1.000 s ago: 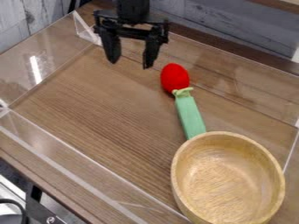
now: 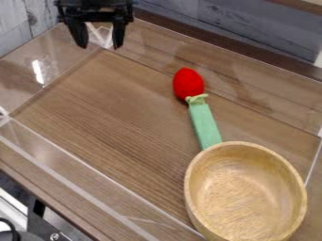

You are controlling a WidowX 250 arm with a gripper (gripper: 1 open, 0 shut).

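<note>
My gripper [image 2: 96, 34] is at the upper left, dark and open, its two fingers pointing down over the back of the wooden table [image 2: 101, 132], with a whitish, clear thing on the table visible between them. A red rounded object [image 2: 189, 82] lies right of centre. A long pale green item [image 2: 204, 122] extends from it toward the front. A large beige bowl [image 2: 243, 193] sits at the lower right.
The left and middle of the table are otherwise clear. The table's back edge runs along the top right. Dark shapes, too unclear to name, show at the lower left corner.
My gripper has moved left and slightly up in the view, away from the red object. The red object, green item and bowl have stayed in place.
</note>
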